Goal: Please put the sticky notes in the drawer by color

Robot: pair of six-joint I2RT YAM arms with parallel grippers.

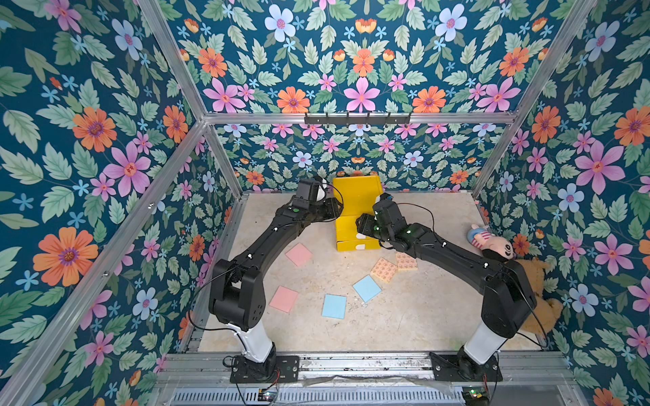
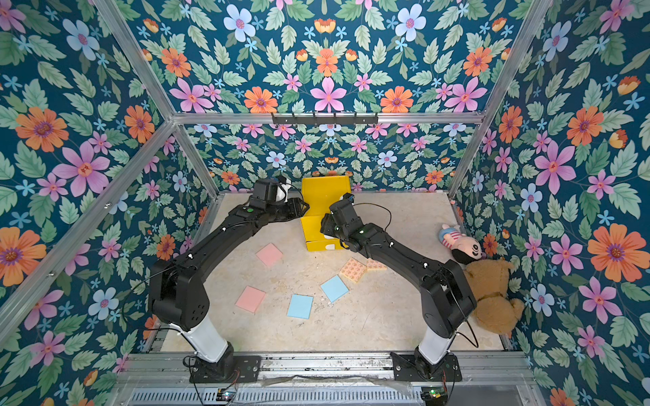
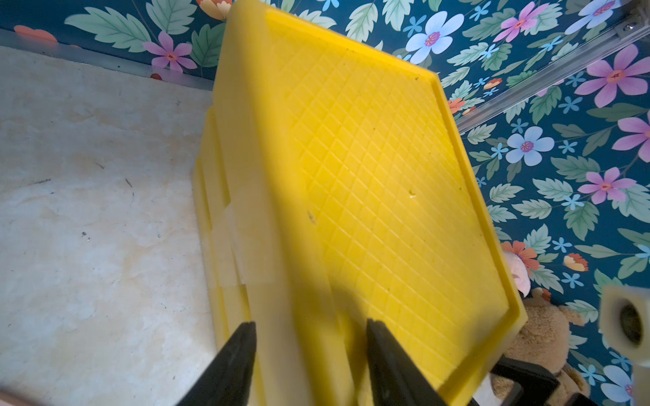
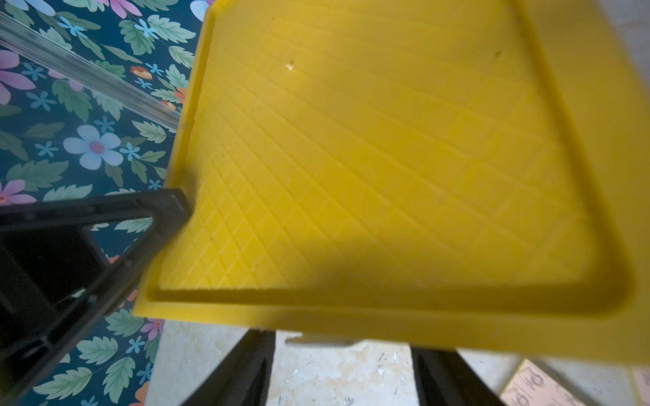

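A yellow drawer box [image 1: 356, 191] stands at the back centre. My left gripper [image 1: 333, 208] is at its left side, shut on the box's upper rim, which fills the left wrist view. My right gripper [image 1: 365, 224] is over the box's front, at the closed drawers; its fingertips sit below the box top's front edge, partly hidden, apart. Two pink sticky notes [image 1: 283, 298] lie left of centre, two blue ones [image 1: 333, 305] at front centre, and two patterned peach ones [image 1: 384, 269] right of the box's front.
A doll [image 1: 489, 242] and a brown teddy bear [image 2: 494, 297] lie along the right edge. The table [image 1: 264, 213] is clear at back left. Floral walls and metal rails surround it.
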